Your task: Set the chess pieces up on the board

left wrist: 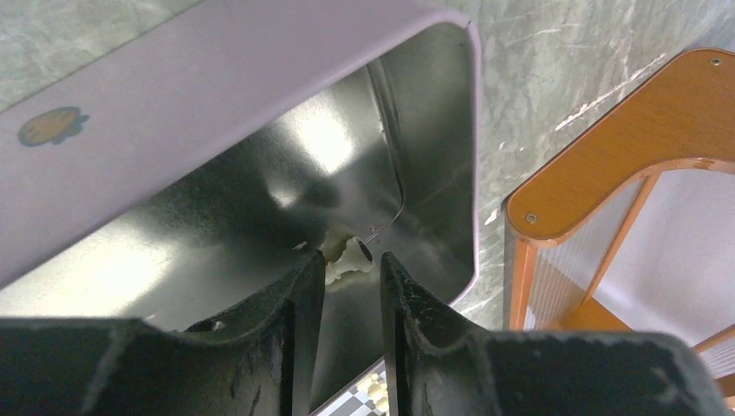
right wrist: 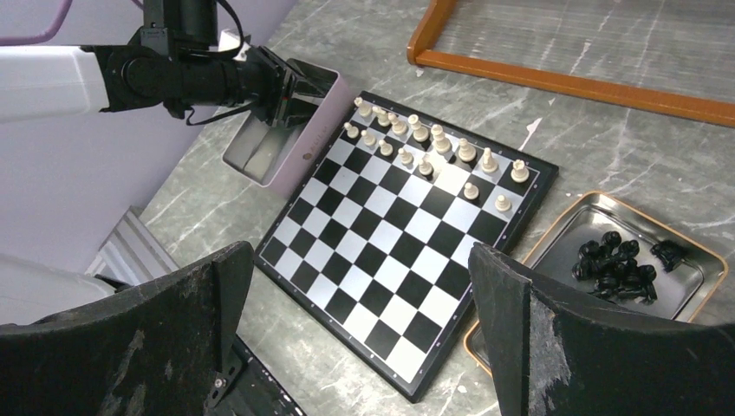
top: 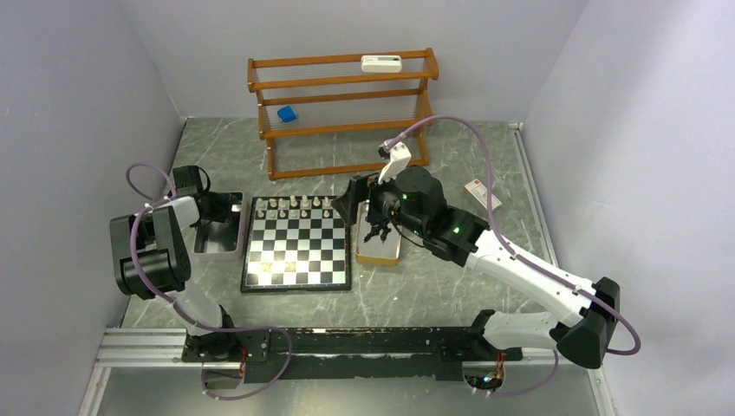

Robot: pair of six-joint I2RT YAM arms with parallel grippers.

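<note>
Inside the pale pink-rimmed box [left wrist: 217, 95] a white chess piece [left wrist: 354, 258] lies on its side near a corner. My left gripper is over the box, its fingers part open; in its wrist view the piece shows in the gap between the fingers, and contact cannot be made out. White pieces [right wrist: 438, 139] stand in two rows along the far side of the chessboard [right wrist: 381, 251], with gaps in the front row. Black pieces [right wrist: 615, 264] lie heaped in a metal tray [right wrist: 555, 251]. Spread wide, my right gripper is open and empty above the board and tray.
Behind the board stands a wooden rack [top: 347, 130] with a blue object [top: 287, 113] and a white device [top: 381, 64]. A small white box [top: 482, 195] lies to the right. Bare table shows in front of the tray and on the right.
</note>
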